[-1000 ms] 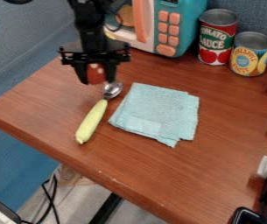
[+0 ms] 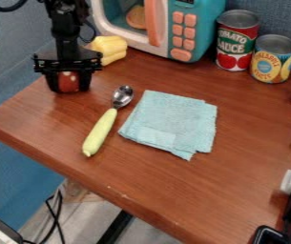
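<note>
The black gripper is at the upper left over the table, around a red round object that looks like an apple or tomato; whether its fingers grip it is hard to tell. A silver spoon with a pale yellow handle lies mid-left on the table. A folded light-blue cloth lies to its right.
A toy microwave stands at the back, a yellow object left of it. A tomato sauce can and a second can stand back right. The front of the wooden table is clear.
The gripper and the red object have moved left and back, away from above the spoon, toward the table's left back area.
</note>
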